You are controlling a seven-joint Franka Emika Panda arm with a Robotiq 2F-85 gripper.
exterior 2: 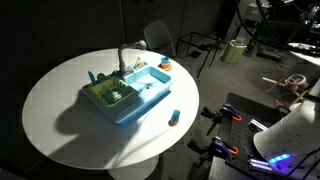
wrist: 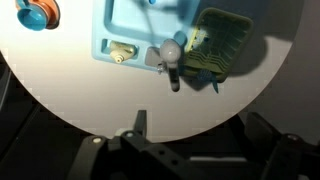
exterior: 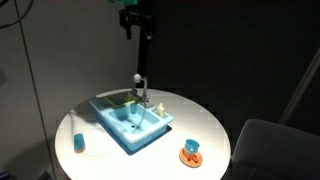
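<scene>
High above the round white table, my gripper (exterior: 140, 37) hangs with its fingers spread and nothing between them. In the wrist view the open gripper looks down past the table's edge, near a grey faucet (wrist: 171, 60). The faucet stands at the rim of a light blue toy sink (exterior: 128, 137). A green drying rack (exterior 2: 110, 97) fills one side of the sink, with blue utensils (exterior 2: 97, 76) upright at its edge. A pale yellow bottle (wrist: 121, 50) rests on the sink's rim. A blue cup (exterior: 192, 145) sits on an orange saucer (exterior: 190, 159).
A small blue cylinder-like object (exterior 2: 175, 117) stands alone on the table (exterior 2: 65, 125). Bare tabletop surrounds the sink. Beyond the table is a dark chair (exterior: 265, 150).
</scene>
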